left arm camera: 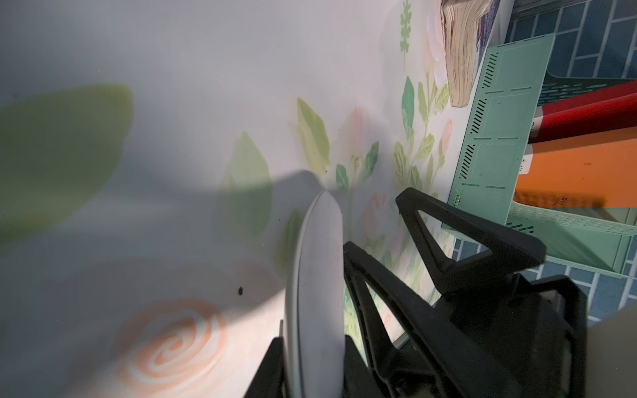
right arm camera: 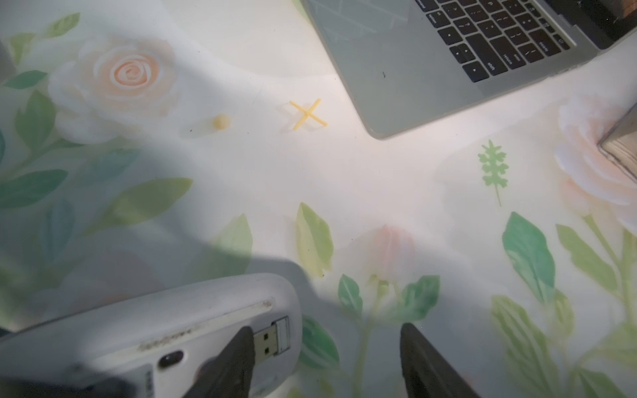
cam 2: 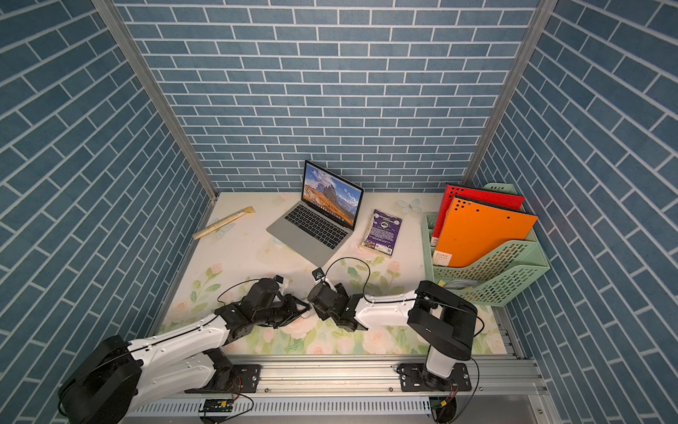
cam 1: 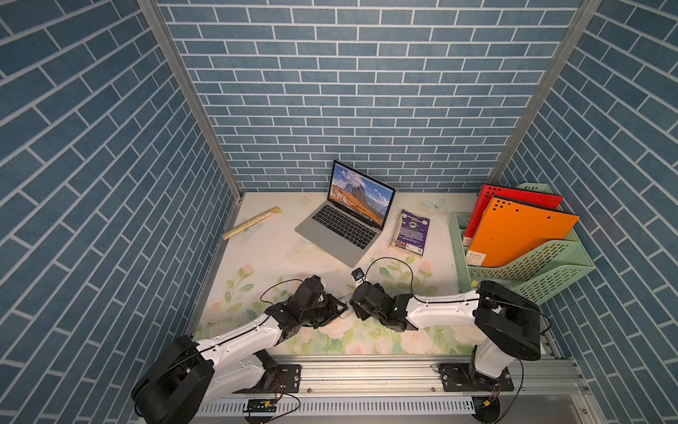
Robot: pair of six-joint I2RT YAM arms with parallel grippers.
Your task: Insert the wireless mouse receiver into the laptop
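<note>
The silver laptop [cam 1: 330,241] stands open at the back middle, screen lit. My left gripper is shut on a white mouse [left arm camera: 315,278] above the floral table. In the right wrist view the mouse's underside [right arm camera: 166,311] faces the camera, with the USB receiver [right arm camera: 266,343] seated in its slot. My right gripper is part open, its fingertips either side of a gap at the mouse's end, one finger overlapping the view of the receiver, nothing seen between them.
A purple-covered book [cam 1: 411,233] lies right of the laptop. A green file rack [cam 1: 551,268] with red and orange folders stands at the right. A long beige packet [cam 1: 250,222] lies at the left. Clear table lies before the laptop.
</note>
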